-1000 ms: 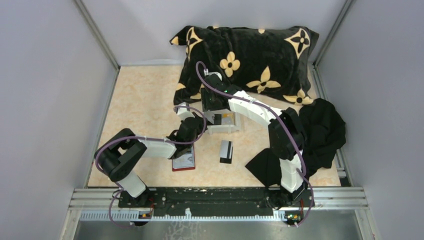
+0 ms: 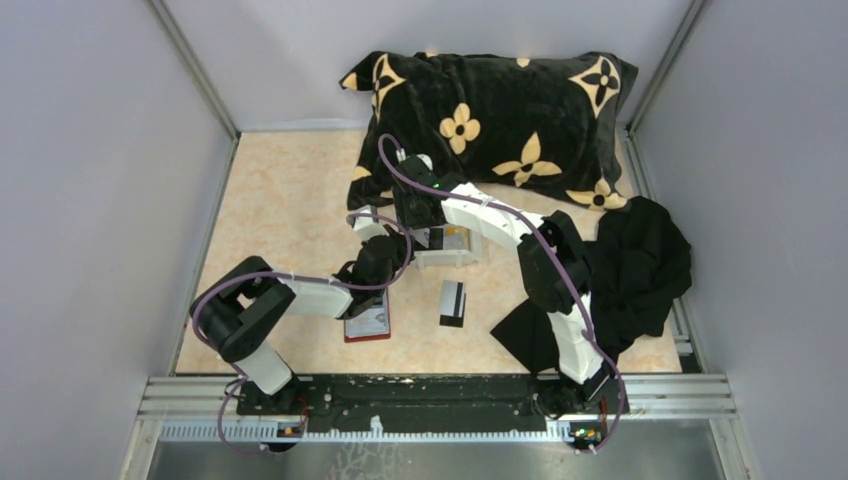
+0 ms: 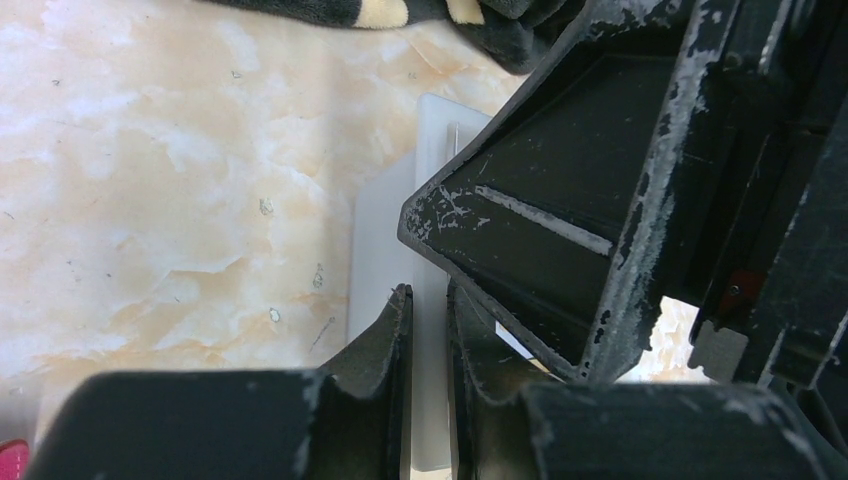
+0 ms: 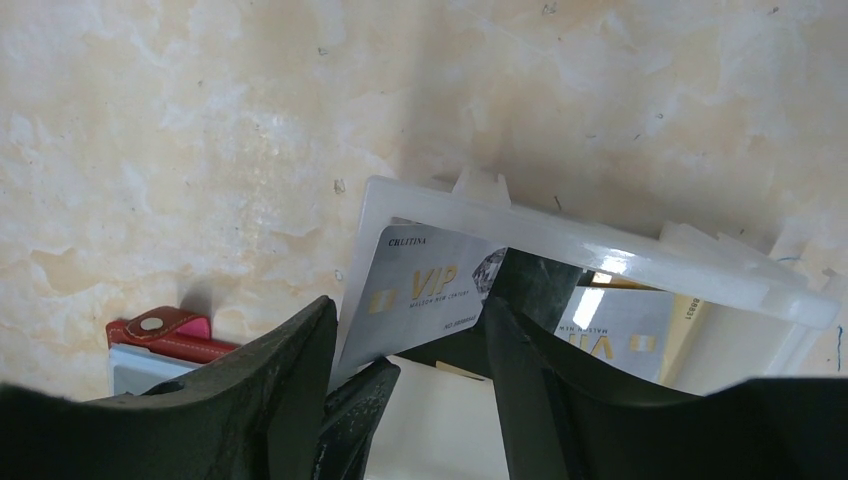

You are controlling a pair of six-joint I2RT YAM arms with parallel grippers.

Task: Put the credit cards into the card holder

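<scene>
A white box (image 2: 447,257) holds several cards. In the left wrist view my left gripper is shut on the box's upright wall (image 3: 432,420). Part open, my right gripper hangs over the box's left end; its dark fingers (image 4: 300,365) stand to either side of a silver VIP card (image 4: 420,290). The near end of that card is partly hidden, and no grip on it shows. Another silver card (image 4: 625,325) lies further right in the box. The red card holder (image 2: 367,318) lies on the table, its upper part covered by the left arm.
A silver card with a black stripe (image 2: 452,303) lies in front of the box. Behind stands a dark patterned cushion (image 2: 500,120); black cloth (image 2: 640,265) is heaped on the right. The table's left part is clear.
Over the last second my right arm has moved a little to the left above the box. The left arm, box and holder have stayed in place.
</scene>
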